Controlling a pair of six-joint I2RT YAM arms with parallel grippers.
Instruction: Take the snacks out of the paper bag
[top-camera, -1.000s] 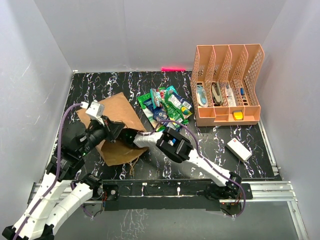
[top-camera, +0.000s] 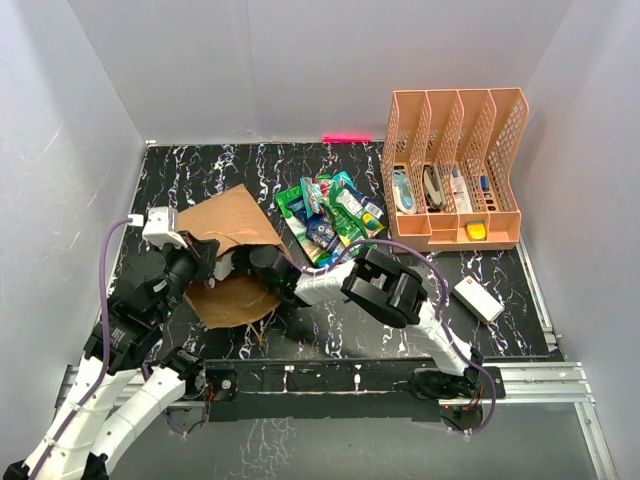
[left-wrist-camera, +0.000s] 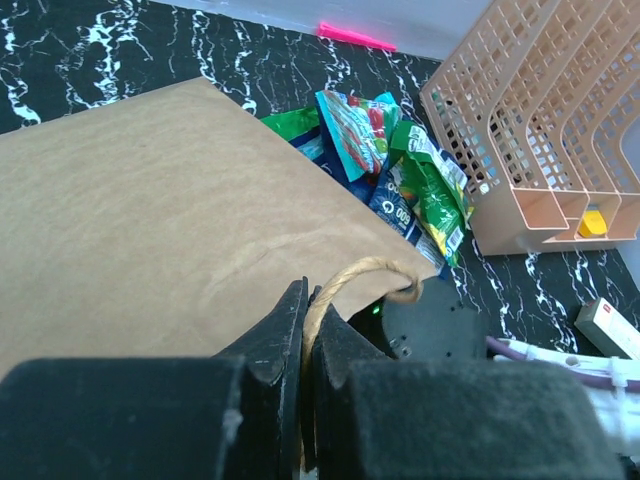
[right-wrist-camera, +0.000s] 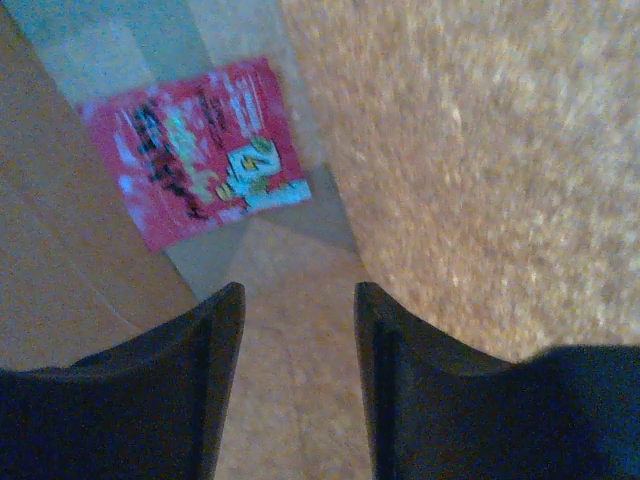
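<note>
The brown paper bag (top-camera: 230, 210) lies open toward the front right. My left gripper is shut on the bag's twisted rope handle (left-wrist-camera: 355, 275) at its top. My right gripper reaches into the bag's mouth; in the right wrist view it stands open with nothing between its fingers, and a pink snack packet (right-wrist-camera: 195, 155) lies deeper inside, ahead of it. A pile of green and blue snack packets (top-camera: 335, 210) rests on the marble table outside the bag, to its right.
A peach organizer (top-camera: 455, 232) with stationery stands at the back right. A white box (top-camera: 478, 298) lies at the front right. A pink strip (top-camera: 347, 137) lies along the back edge. Grey walls surround the table.
The right arm has shifted right and toward the front, its gripper drawn back a little in the bag's mouth. The left arm has moved slightly left with the bag's top.
</note>
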